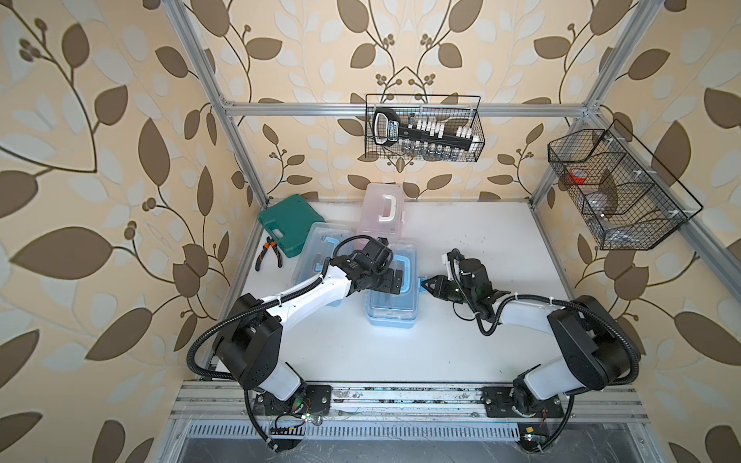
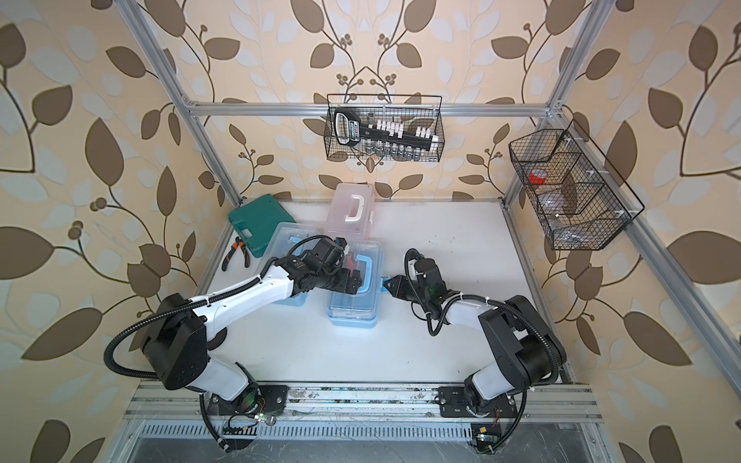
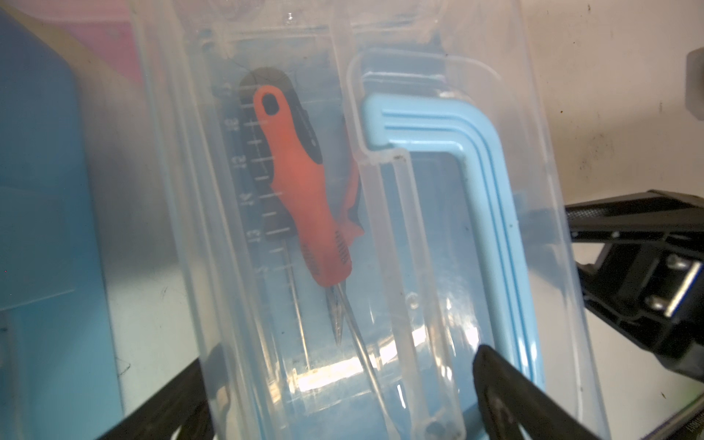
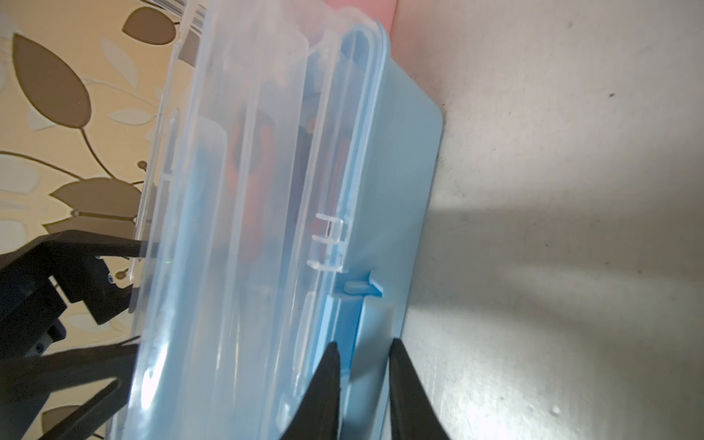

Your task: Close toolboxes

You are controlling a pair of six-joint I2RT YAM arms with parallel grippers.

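A light blue toolbox [image 1: 392,312] with a clear lid [image 3: 425,220] lies mid-table, an orange screwdriver [image 3: 315,220] visible inside. My left gripper is open over its top, a dark finger at each side of the lid. My right gripper is at the box's right side, its fingertips on either side of a blue latch flap [image 4: 368,337]; whether it grips it firmly is unclear. A second blue box [image 1: 306,261] lies to the left, a pink box [image 1: 374,200] behind, a green case [image 1: 285,223] at the back left.
Orange-handled pliers [image 1: 266,250] lie by the left edge. Wire baskets [image 1: 424,154] hang at the back and right [image 1: 625,239], above the table. The table's right part [image 1: 494,223] and front are clear.
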